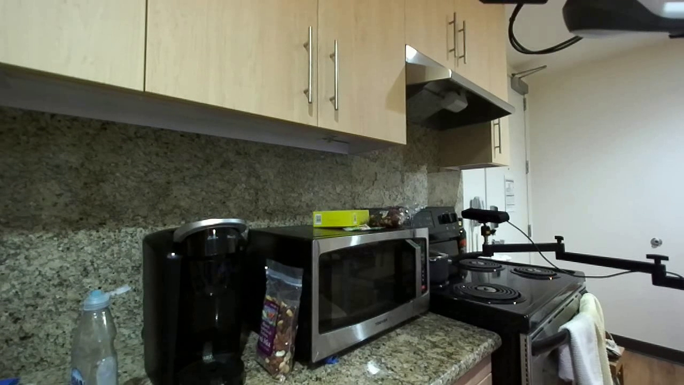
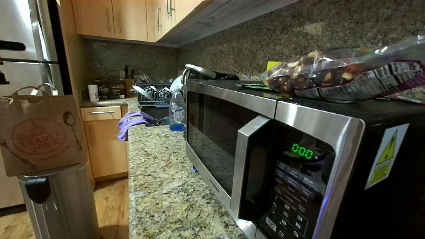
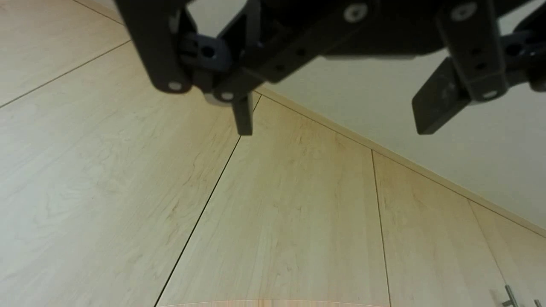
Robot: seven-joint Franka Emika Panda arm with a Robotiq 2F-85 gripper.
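Observation:
In the wrist view my gripper is open, its two fingertips wide apart and nothing between them. Behind it are pale wooden upper cabinets point(image 3: 307, 204) and the ceiling. Part of the arm point(image 1: 615, 18) shows at the top right of exterior view 1; the fingers are out of that picture. A steel-fronted microwave point(image 1: 372, 282) with its door closed stands on the counter, its display reading 0:00 in exterior view 2. On top lie a yellow-green box point(image 1: 340, 218) and a bag of nuts point(image 2: 318, 75). Another nut bag point(image 1: 280, 321) leans by its left side.
A black coffee maker point(image 1: 195, 301) and a bottle point(image 1: 95, 340) stand left of the microwave. The stove point(image 1: 506, 289) is to its right, under a range hood point(image 1: 449, 90). Counter point(image 2: 159, 179) in front of the microwave is mostly clear.

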